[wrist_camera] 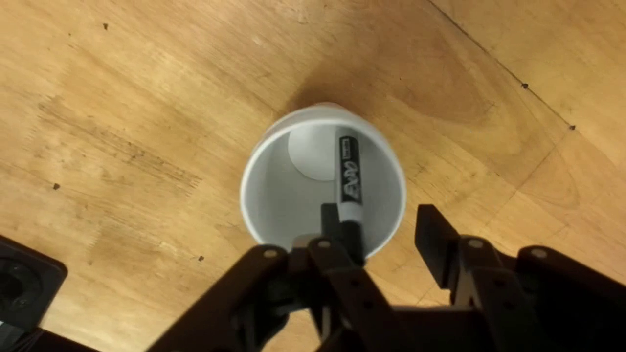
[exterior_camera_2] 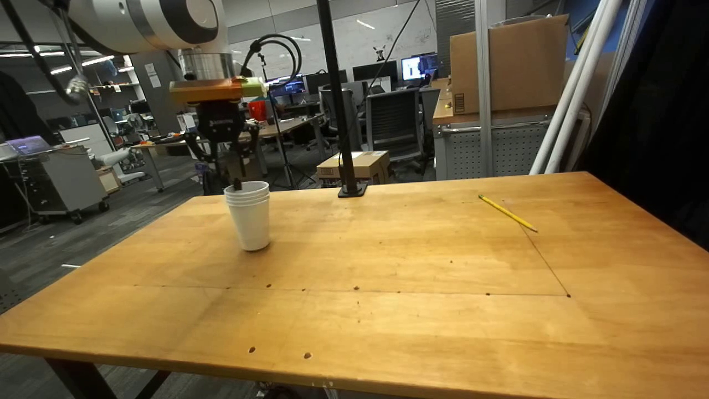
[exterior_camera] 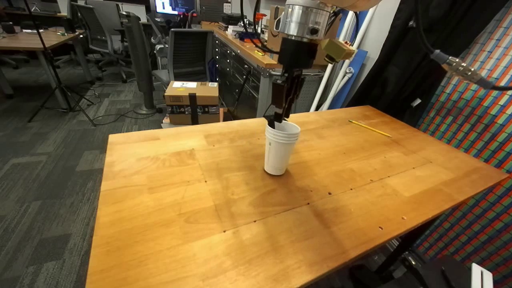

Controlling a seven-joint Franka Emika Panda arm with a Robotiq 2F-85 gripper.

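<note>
A stack of white cups (exterior_camera: 279, 151) stands upright on the table, seen from above as a white rim (wrist_camera: 251, 220) in the wrist view. In the top cup a black-and-grey Expo marker (wrist_camera: 350, 173) leans, its black cap end by the near rim. My gripper is part open over that rim. One finger (wrist_camera: 330, 222) lies against or just beside the marker's cap, inside the rim; the other finger (wrist_camera: 433, 237) is outside the cup, with a gap between it and the marker. Nothing is clamped between them.
On the wooden table (exterior_camera: 192, 201) a yellow pencil (exterior_camera: 370, 128) lies far to the right, also visible as a pencil (exterior_camera_2: 508, 213) in exterior view 2. A black post (exterior_camera_2: 350, 189) is fixed at the table's back edge. Most of the tabletop is bare.
</note>
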